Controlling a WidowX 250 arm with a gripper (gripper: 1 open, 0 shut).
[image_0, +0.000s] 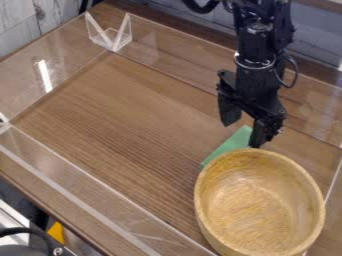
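My black gripper (249, 122) hangs at the right of the camera view, open, over a green object (221, 149) lying on the wooden table. Its fingertips are at the upper end of the green object; whether they touch it I cannot tell. A large tan bowl (257, 224) sits just in front, covering part of the green object's lower end.
A clear plastic corner piece stands at the back left. The middle and left of the table (107, 130) are clear. Walls edge the table at the back and upper left.
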